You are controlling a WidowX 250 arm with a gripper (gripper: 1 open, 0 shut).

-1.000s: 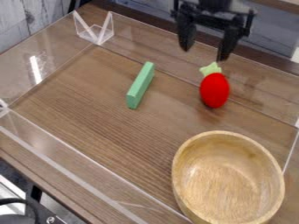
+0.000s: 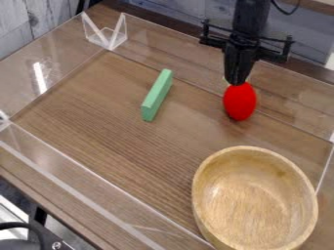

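Observation:
My black gripper (image 2: 237, 76) hangs at the top right, just above and behind a red oval object (image 2: 239, 102), pointing down; it looks shut, with nothing seen between its fingers. A green bar (image 2: 156, 94) lies left of centre. A round wooden bowl (image 2: 255, 200) sits at the bottom right. The light green piece seen earlier behind the red object is hidden or out of sight.
A clear bracket-like holder (image 2: 105, 31) stands at the top left. The middle and left of the wooden table (image 2: 92, 137) are bare except for the green bar and the clear holder. A black cable shows at the bottom left corner.
The gripper has moved down toward the red object and now looks narrower. The light green piece behind the red object no longer shows.

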